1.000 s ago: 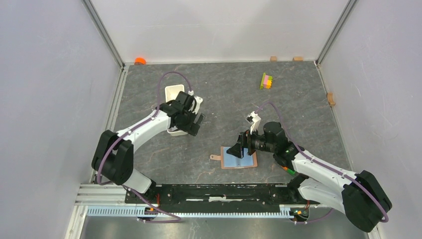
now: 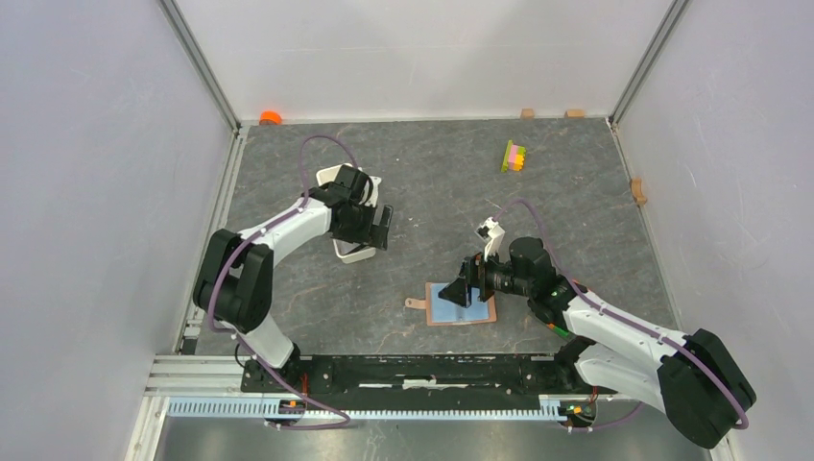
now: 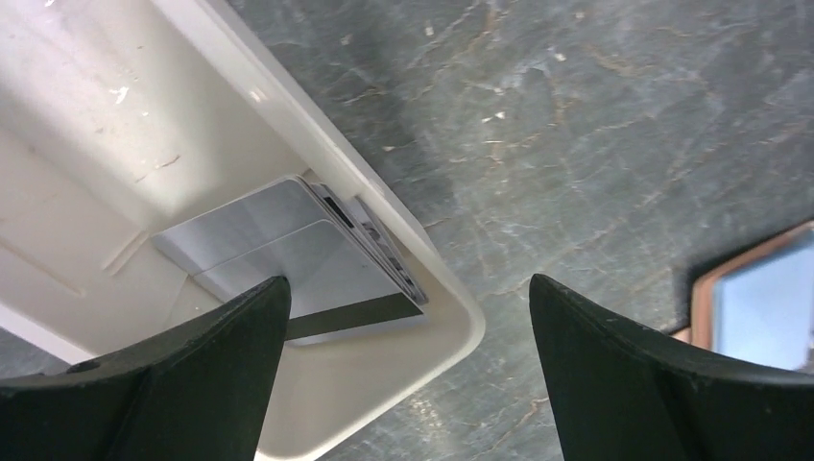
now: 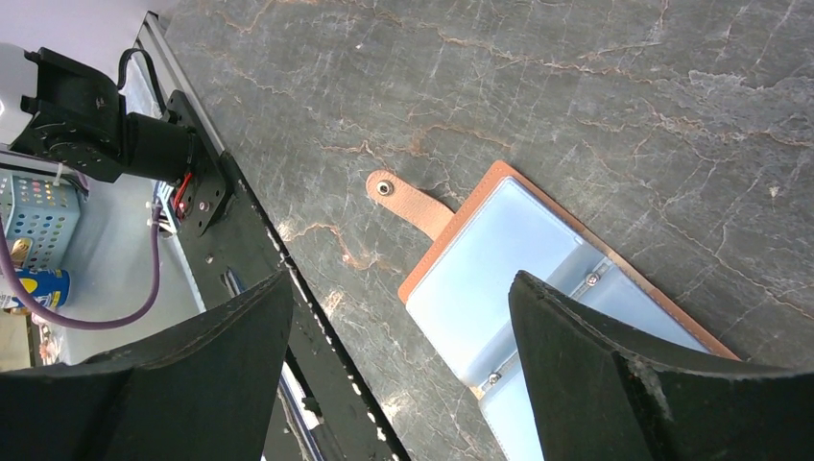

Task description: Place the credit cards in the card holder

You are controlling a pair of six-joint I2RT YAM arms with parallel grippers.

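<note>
Several grey cards [image 3: 322, 264] lie stacked against one wall near the end of a white tray [image 3: 403, 226]. Above the tray stands my left gripper [image 2: 382, 229], open; in the left wrist view its fingers [image 3: 206, 370] are spread wide, with the cards beyond them and none held. The card holder [image 2: 444, 312] lies open at the front of the table, its brown cover edging pale blue sleeves and a strap with a snap pointing left. Over the holder my right gripper stands open and empty. Part of the holder is hidden under that gripper.
A toy of coloured blocks [image 2: 514, 157] stands at the back right, and an orange object [image 2: 271, 117] at the back left corner. Near the right arm, a colourful item is partly covered. The table's middle is free.
My left gripper has shifted slightly over the tray and turned, so more of the tray's near end shows. The right arm and the card holder look unmoved.
</note>
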